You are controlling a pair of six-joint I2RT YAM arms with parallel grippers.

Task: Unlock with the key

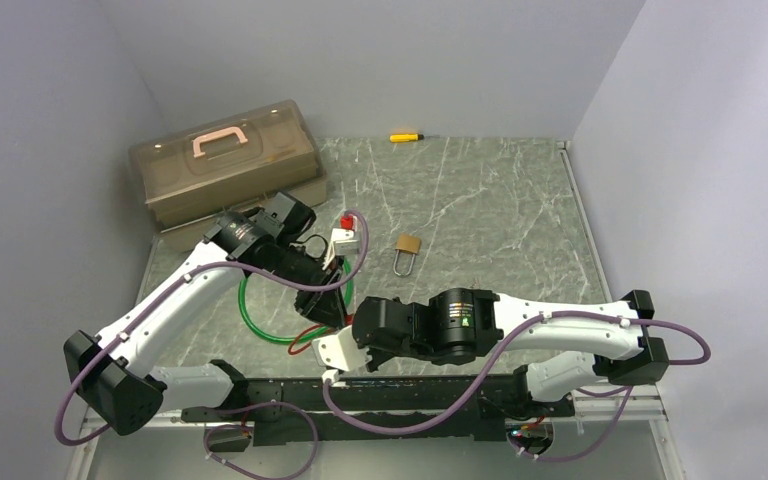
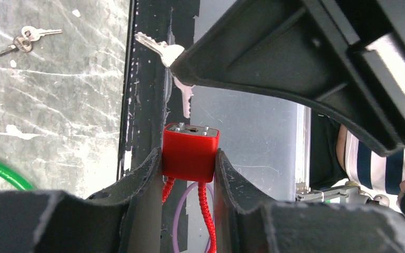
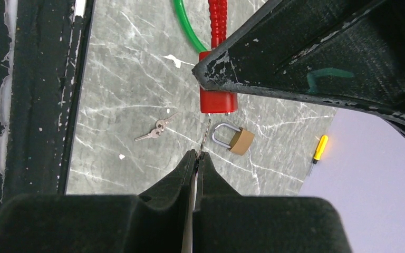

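Observation:
A red padlock body (image 2: pixel 189 153) with a red corded shackle is between the fingertips of my left gripper, keyhole face up in the left wrist view. My right gripper is shut on a thin silver key (image 3: pixel 205 133), whose blade points toward the red lock's underside, a short gap apart. In the left wrist view silver key blades (image 2: pixel 153 45) show beside the other gripper's dark finger, close above the lock. In the top view both wrists meet at centre-left, mostly hiding the lock and key.
Loose keys (image 3: pixel 158 127), a brass padlock (image 3: pixel 241 141), a green loop (image 1: pixel 265 330) and a yellow screwdriver (image 1: pixel 405 137) lie on the marble board. A translucent toolbox (image 1: pixel 222 165) stands back left. The board's right half is clear.

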